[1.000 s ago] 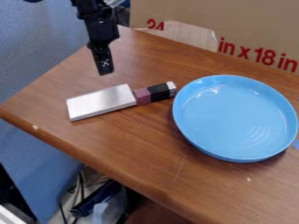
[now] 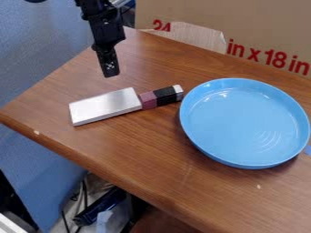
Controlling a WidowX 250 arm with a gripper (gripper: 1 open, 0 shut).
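My black gripper (image 2: 108,65) hangs in the upper left, above the wooden table and behind the cleaver; whether its fingers are apart is hard to make out. A toy cleaver (image 2: 105,106) lies flat below it, with a wide pale blade and a maroon and black handle (image 2: 158,97) pointing right. Just right of the handle sits a light blue plate (image 2: 243,122), empty.
A cardboard box (image 2: 237,27) stands along the back, with a pale piece (image 2: 188,39) in front of it. The table's left edge drops to a blue surface and clutter. Bare wood lies in the lower middle and upper area.
My arm has shifted very slightly, at its upper part. The cleaver and plate have not moved.
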